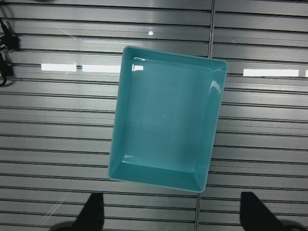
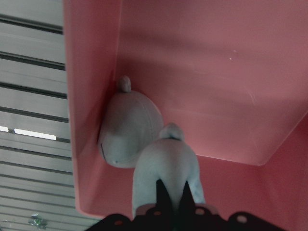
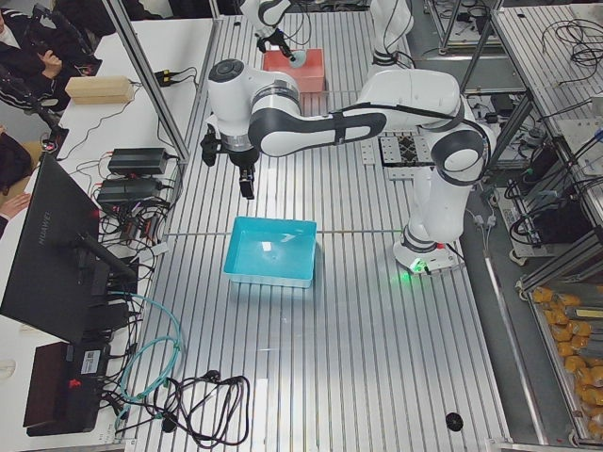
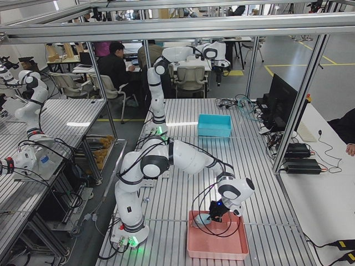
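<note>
My right gripper is down in the pink bin [image 4: 217,248], its fingers closed on a pale grey-blue plush toy [image 2: 164,161]. A second plush toy [image 2: 127,127] rests against the bin's side wall beside it. My left gripper stands open with nothing between its fingers, raised above the slatted table near the empty turquoise bin [image 1: 163,120], which also shows in the middle of the left camera view.
A monitor [image 3: 52,254], power boxes [image 3: 137,160] and loose cables [image 3: 203,405] line the table's edge on the left camera view's left. Metal frame posts stand along the sides. The table around the turquoise bin is mostly clear.
</note>
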